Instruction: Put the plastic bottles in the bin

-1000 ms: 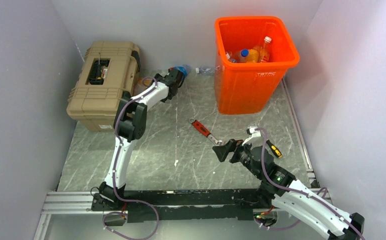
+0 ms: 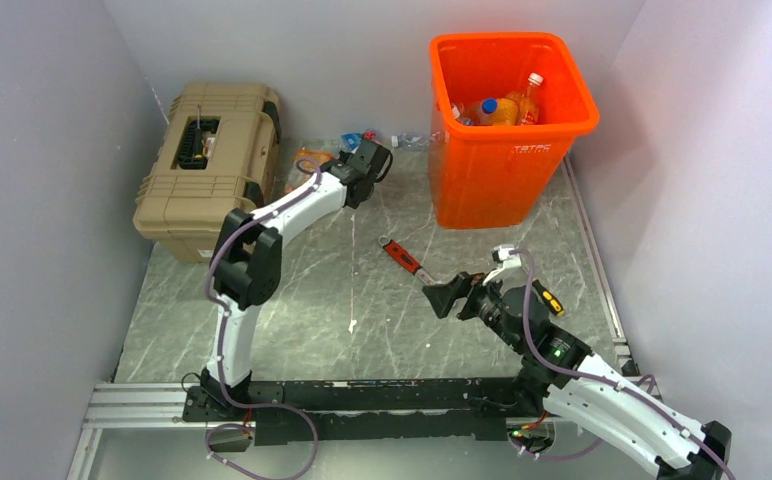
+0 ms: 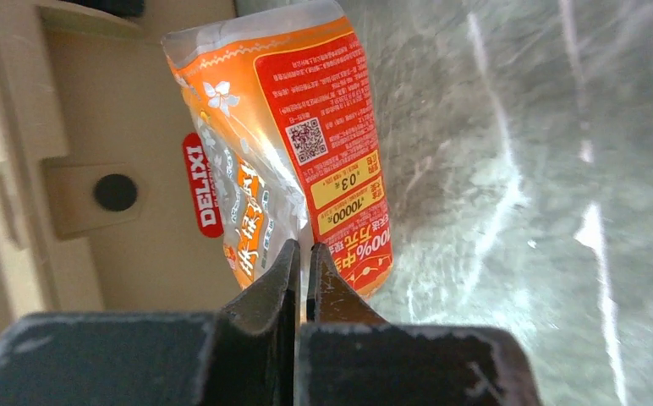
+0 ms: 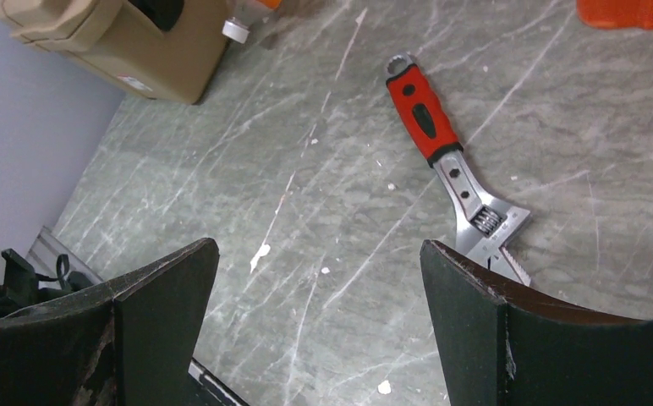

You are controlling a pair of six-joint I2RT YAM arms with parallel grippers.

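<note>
The orange bin [image 2: 477,180] stands back right, holding several bottles [image 2: 528,100]. A clear bottle [image 2: 412,141] lies left of it by the back wall. My left gripper is shut at a clear bottle with an orange-and-red printed label [image 3: 331,144] beside the tan case. In the right wrist view a bottle with white cap [image 4: 237,27] lies by the case. My right gripper is open above the floor, nothing between its fingers.
The tan case [image 2: 182,200] fills the back left. A red-handled wrench [image 2: 400,255] lies mid-floor, with a yellow-handled tool [image 2: 552,300] by the right arm. The front left floor is clear.
My left arm has shifted slightly rightward and toward the front in the top view, uncovering more of the items by the case. The right arm has barely moved.
</note>
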